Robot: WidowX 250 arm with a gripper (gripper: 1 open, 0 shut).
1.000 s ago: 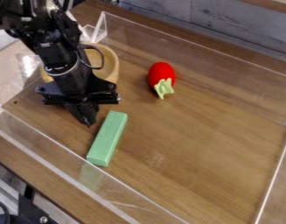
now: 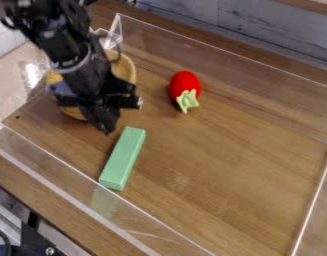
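My black gripper (image 2: pixel 104 124) hangs low over the left part of the wooden surface, blurred, in front of a yellow bowl (image 2: pixel 123 68) that it partly hides. Its fingers look drawn together, with nothing visible between them. Just right of and below the fingertips lies a long pale green block (image 2: pixel 122 160). A red vegetable with a light green stem (image 2: pixel 185 86) lies to the right of the bowl.
Clear plastic walls (image 2: pixel 259 61) border the wooden surface (image 2: pixel 239 170). The right half of the surface is free. A grey wooden panel stands behind at the top.
The gripper has shifted slightly since a second ago and now looks blurred. The green block, bowl and red vegetable stay where they were.
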